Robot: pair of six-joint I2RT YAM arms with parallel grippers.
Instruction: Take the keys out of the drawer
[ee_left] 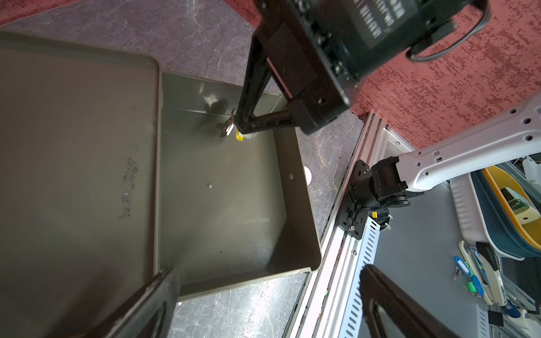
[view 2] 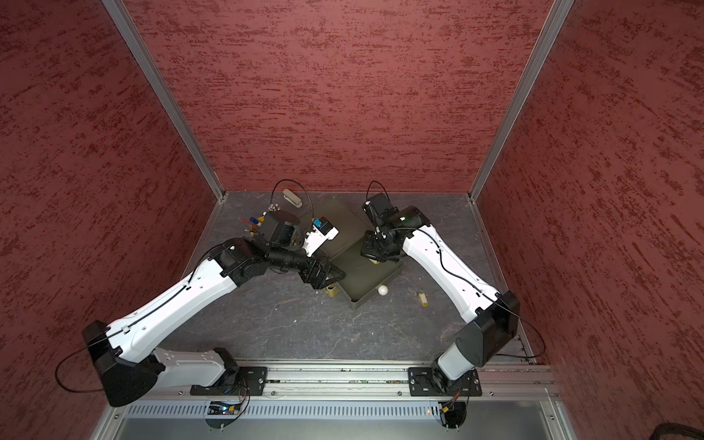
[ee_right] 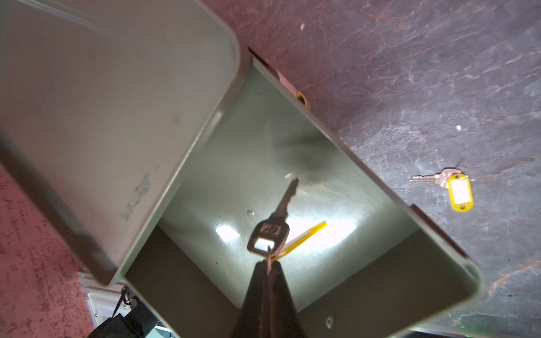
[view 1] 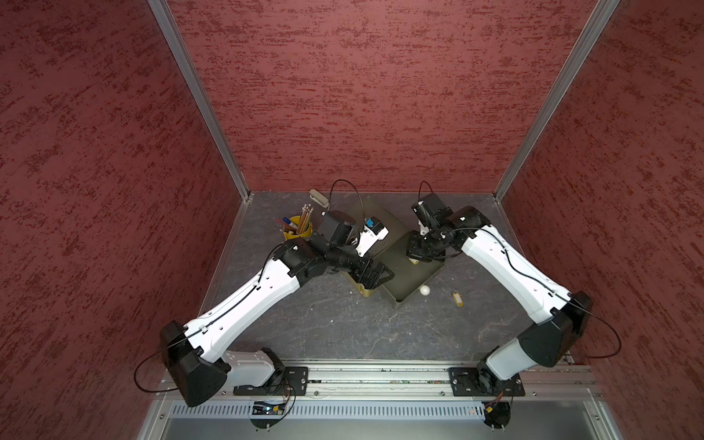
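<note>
A key with a dark head (ee_right: 269, 231) and a yellow tag (ee_right: 304, 238) hang from the tips of my right gripper, which is shut on their ring. They hover above the floor of the open grey drawer (ee_left: 219, 197). In the left wrist view the hanging key (ee_left: 227, 126) shows small below the right fingers (ee_left: 252, 93). A second key with a yellow tag (ee_right: 460, 192) lies on the table outside the drawer. My left gripper stands open near the drawer's left corner, its fingers wide apart and empty.
The cabinet top (ee_left: 79, 169) adjoins the drawer. A white knob (view 1: 424, 290) sits on the drawer's front wall. Behind the left arm is a yellow cup (view 1: 298, 227) of pencils. Table space in front of the drawer is mostly clear.
</note>
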